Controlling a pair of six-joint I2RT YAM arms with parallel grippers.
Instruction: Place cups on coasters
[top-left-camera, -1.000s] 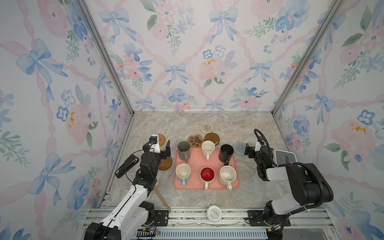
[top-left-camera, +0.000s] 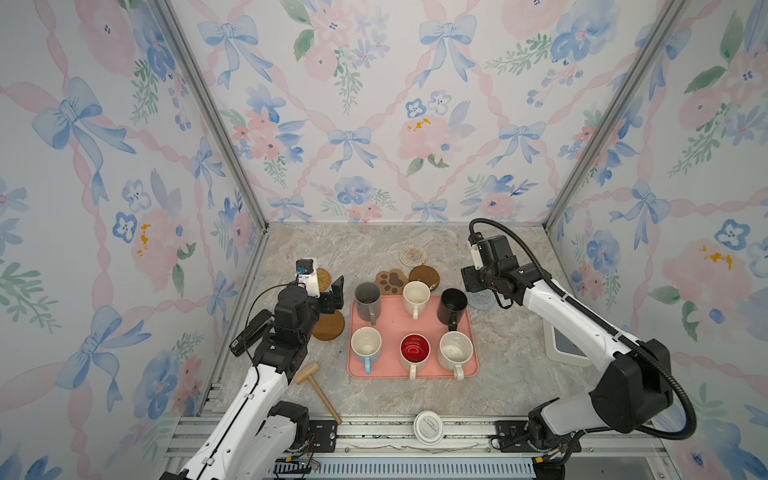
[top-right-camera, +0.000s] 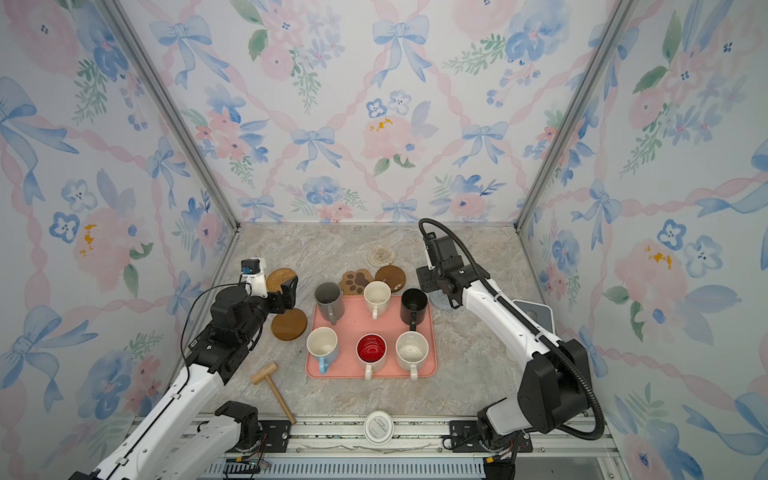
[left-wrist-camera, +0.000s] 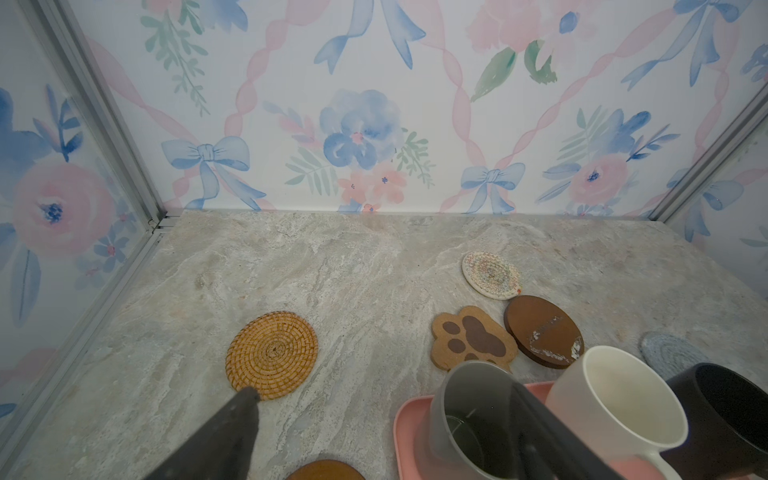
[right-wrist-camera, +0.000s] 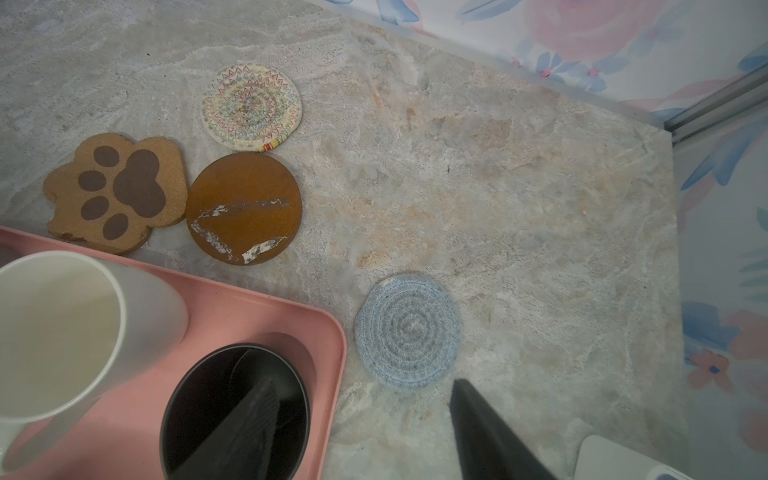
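Six mugs stand on the pink tray (top-left-camera: 392, 320): grey (top-left-camera: 368, 300), cream (top-left-camera: 416, 296), black (top-left-camera: 453, 306), blue-handled (top-left-camera: 366, 344), red-lined (top-left-camera: 414, 349) and white (top-left-camera: 455, 349). Coasters lie around it: woven (left-wrist-camera: 271, 354), wooden (top-left-camera: 328, 326), paw-shaped (left-wrist-camera: 472, 340), brown round (right-wrist-camera: 243, 209), pale braided (right-wrist-camera: 251, 106) and blue-grey (right-wrist-camera: 408, 330). My left gripper hangs, open and empty, above the left side near the grey mug. My right gripper is open and empty, over the black mug and blue-grey coaster.
A wooden mallet (top-left-camera: 316, 388) lies at the front left. A flat white device (top-left-camera: 565, 348) sits at the right. Free counter runs along the back, and patterned walls enclose the workspace.
My right arm has risen from low at the right and swung left over the tray's right corner. My left arm has risen slightly. The mugs are unmoved.
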